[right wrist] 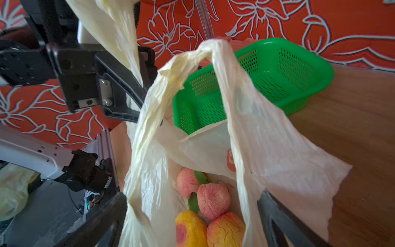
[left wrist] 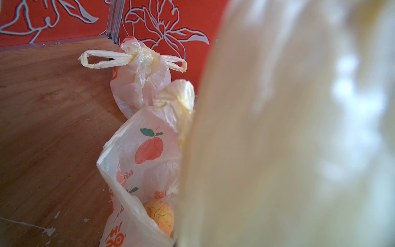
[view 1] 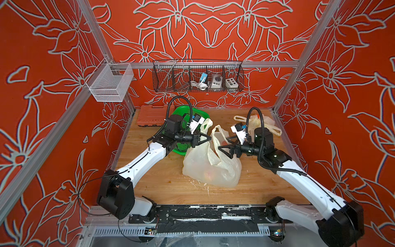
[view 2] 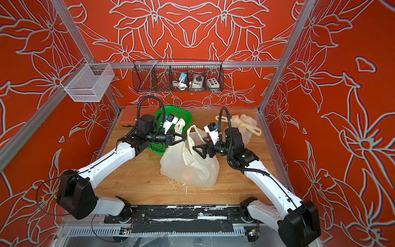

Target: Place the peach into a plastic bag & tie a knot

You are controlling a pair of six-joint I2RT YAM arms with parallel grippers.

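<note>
A translucent whitish plastic bag [view 1: 212, 168] stands on the table with its mouth drawn narrow. Several peaches lie inside it, red and yellow; one peach [left wrist: 160, 216] also shows through the mouth in the left wrist view. My left gripper [view 1: 210, 139] is shut on the bag's left handle [right wrist: 119, 33], which hangs from its fingers. The right handle [right wrist: 224, 70] arches loose in front of my right gripper [view 1: 223, 143]. That gripper is open, with its fingers [right wrist: 279, 222] on either side of this handle. In the left wrist view, blurred plastic hides the left fingers.
A green basket [right wrist: 263, 78] sits empty-looking behind the bag. At the back right rests another tied bag [left wrist: 139, 82]. A red case [view 1: 152, 115] lies at the back left. The table's front [view 1: 164, 191] is mostly bare.
</note>
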